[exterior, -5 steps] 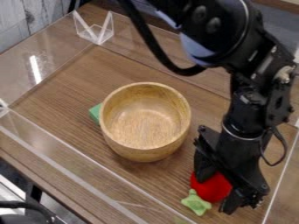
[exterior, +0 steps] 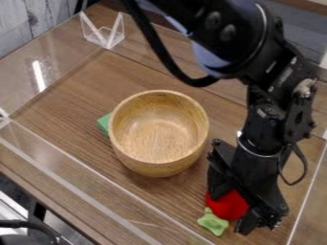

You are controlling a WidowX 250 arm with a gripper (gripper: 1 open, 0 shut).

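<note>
My black gripper (exterior: 243, 196) hangs low at the lower right, its fingers around a red object (exterior: 227, 205) near the table's front. A small light green piece (exterior: 212, 222) lies just left of the red object. The gripper's fingers are open, though partly hidden by its own body; whether they touch the red object cannot be told.
A wooden bowl (exterior: 159, 124) stands left of the gripper, with a green object (exterior: 105, 123) partly hidden behind its left side. A clear plastic stand (exterior: 102, 29) is at the back left. The table's left and back areas are mostly clear.
The gripper has shifted very slightly around the red object; the bowl and green pieces look unmoved.
</note>
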